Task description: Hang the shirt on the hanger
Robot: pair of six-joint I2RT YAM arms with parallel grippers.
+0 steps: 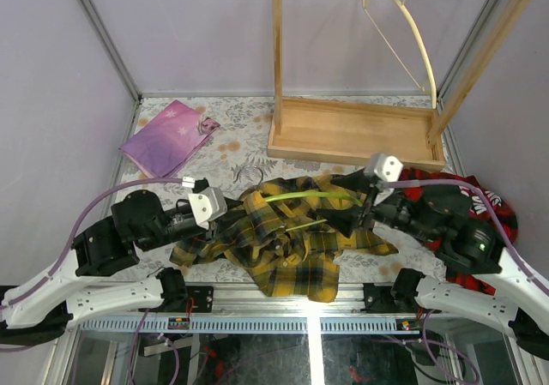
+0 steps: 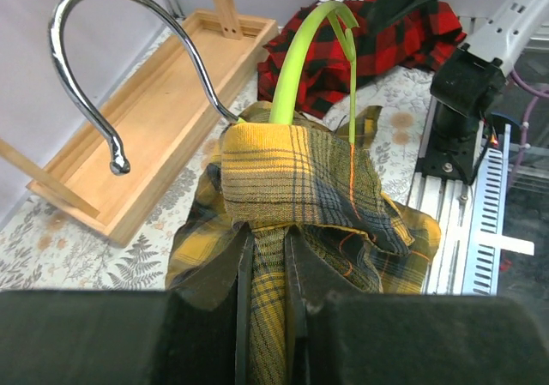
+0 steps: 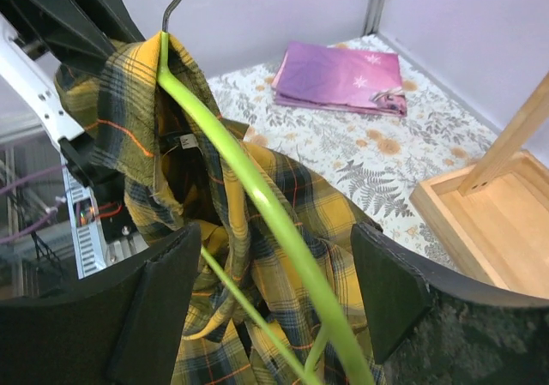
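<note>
A yellow and dark plaid shirt [image 1: 292, 256] lies crumpled at the table's front middle, its left part lifted. My left gripper is shut on the shirt's cloth, just below the base of the hanger's hook. The green hanger [image 2: 292, 68] has its metal hook [image 2: 86, 102] standing out of the cloth; one arm is hidden inside the shirt, while the other is bare and points right. Around that bare end, my right gripper stands open, with the green bar [image 3: 292, 239] passing between its fingers. Whether the fingers touch it I cannot tell.
Behind the shirt stands a wooden rack [image 1: 356, 128] with a cream hanger [image 1: 412, 33] on its rail. A red and black plaid cloth [image 1: 493, 205] lies at the right, partly under the right arm. The folded purple cloth [image 1: 170, 139] rests at the back left.
</note>
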